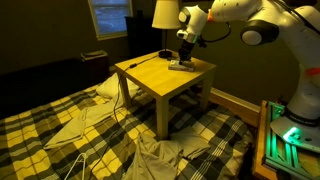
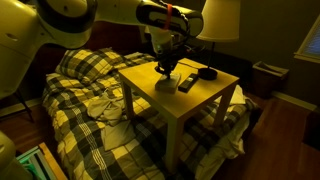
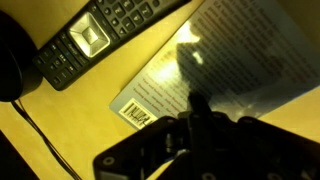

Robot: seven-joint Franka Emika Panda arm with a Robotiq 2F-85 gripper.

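A book [image 3: 225,55], its barcoded back cover facing up, lies on the pale wooden table [image 2: 205,92]. Low in the wrist view my gripper is shut over the book's near part, with nothing seen between its fingers. Whether the fingertips touch the cover I cannot tell. From the side, the gripper [image 1: 184,58] points down at the book [image 1: 181,66] near the table's back edge. Beside the book, a black remote or cordless phone [image 3: 95,38] with a lit-looking square pad lies on the tabletop.
A lamp with a large shade [image 1: 167,14] stands by the table's rear edge; its dark base [image 3: 12,65] and cord [image 3: 45,140] show left of the phone. A bed with a plaid blanket [image 2: 75,95] adjoins the table. The table's front part is clear.
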